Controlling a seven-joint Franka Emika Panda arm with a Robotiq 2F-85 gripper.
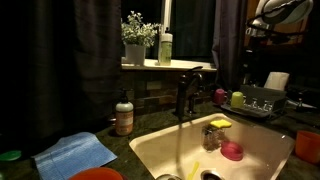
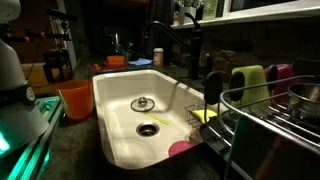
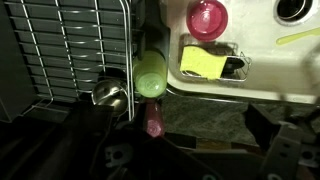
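My gripper stands open in the wrist view, its dark fingers wide apart at the lower left and lower right. Below it are a green cup and a magenta cup, side by side along the dish rack; neither is held. A yellow sponge rests in a wire holder at the sink's edge, near a pink-red bowl inside the sink. Exterior view 1 shows the arm at the upper right, above the rack, with the dark gripper blending into the background.
A metal bowl sits in the rack. The black faucet rises behind the sink. In the basin are a silver lid and a yellow utensil. An orange container stands left. A soap bottle and blue cloth occupy the counter.
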